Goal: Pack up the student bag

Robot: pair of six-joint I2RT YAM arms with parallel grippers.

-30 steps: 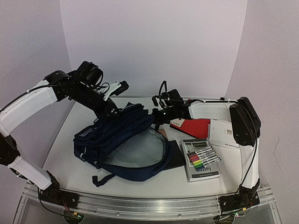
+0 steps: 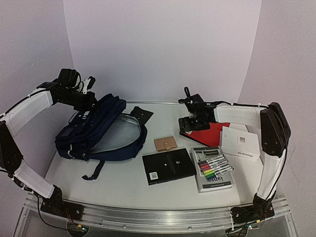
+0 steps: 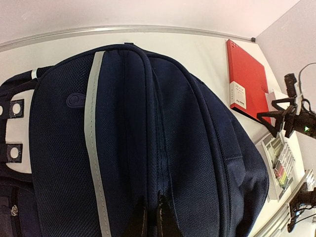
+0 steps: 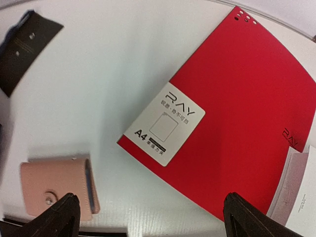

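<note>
The navy backpack [image 2: 94, 128] lies at the left of the table with its main compartment gaping toward the middle, grey lining [image 2: 116, 133] showing. My left gripper is shut on the backpack's upper flap, the dark cloth running between its fingertips. Over the left edge of the red A4 folder [image 4: 237, 108], my right gripper [image 2: 184, 126] stands open; in the right wrist view its fingers [image 4: 52, 219] are wide apart with nothing between them. A tan wallet [image 2: 165, 143], a black notebook [image 2: 169, 166] and a box [image 2: 215, 185] topped with several coloured markers [image 2: 215, 167] lie nearer the front.
A white box [image 2: 240, 142] overlaps the folder's right side. One black strap [image 2: 142, 114] of the backpack stretches out behind it, another strap [image 2: 94, 171] in front. Bare table lies between the backpack and the folder toward the back.
The backpack has slid left with my left gripper, uncovering the wallet and more of the notebook. My right gripper has moved right, away from the backpack to the folder, and opened.
</note>
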